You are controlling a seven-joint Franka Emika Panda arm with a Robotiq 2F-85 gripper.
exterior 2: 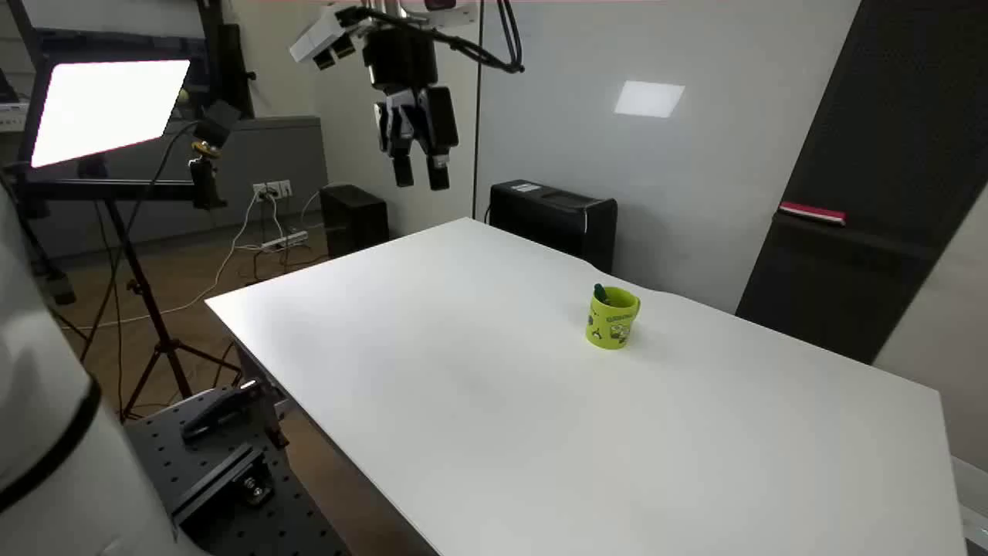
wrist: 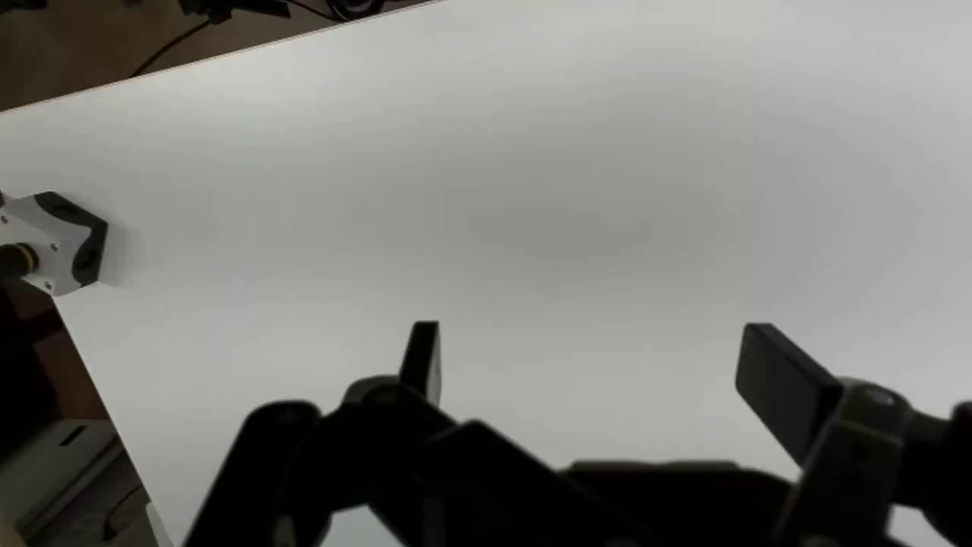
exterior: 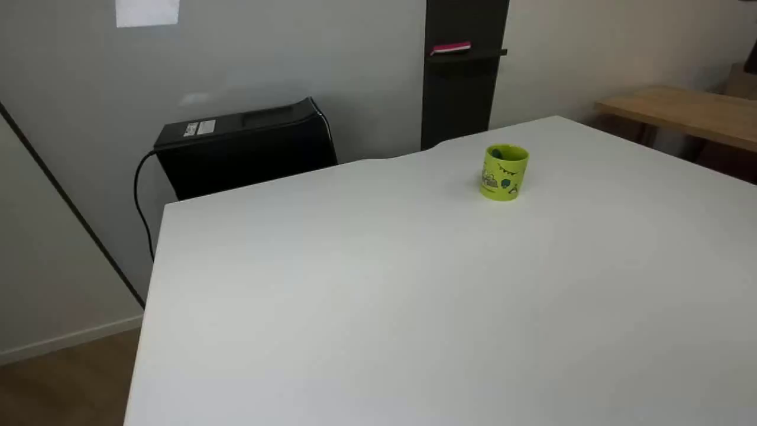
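A lime-green mug (exterior: pixel 502 177) with small dark drawings stands upright on the white table (exterior: pixel 340 298). Something dark green rests inside the mug (exterior 2: pixel 608 324) and pokes up at its rim in exterior view 2; what it is cannot be made out. My gripper (exterior 2: pixel 421 176) hangs high up, well away from the mug to its left in that view, fingers pointing down. Seen from the wrist, the gripper is open, its black fingers wide apart with only bare table beyond them. The mug is outside the wrist view, and exterior view 1 does not show the gripper.
Past the table's back edge stands a black boxy appliance (exterior 2: pixel 553 221). A grey and black device (wrist: pixel 64 241) sits at the table's edge in the wrist view. Apart from the mug, the tabletop is largely clear.
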